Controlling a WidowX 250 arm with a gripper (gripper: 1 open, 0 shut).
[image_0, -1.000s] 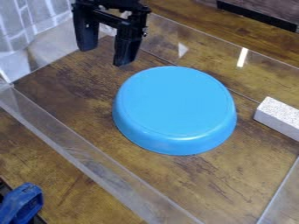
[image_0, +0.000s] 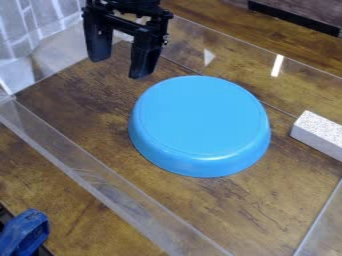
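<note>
My black gripper (image_0: 120, 50) is at the top left, above the wooden floor of the tray, open with a wide gap between its two fingers and nothing held. A large upturned blue round dish or lid (image_0: 199, 120) lies in the middle, to the right of and below the gripper.
Clear walls surround the wooden floor (image_0: 227, 215). A white block (image_0: 318, 133) lies at the right edge. A blue object (image_0: 22, 233) is partly in view at the lower left, outside the clear wall. A crumpled pale sheet is at the upper left.
The gripper has shifted very slightly over the last second. The dish and the other objects have not moved.
</note>
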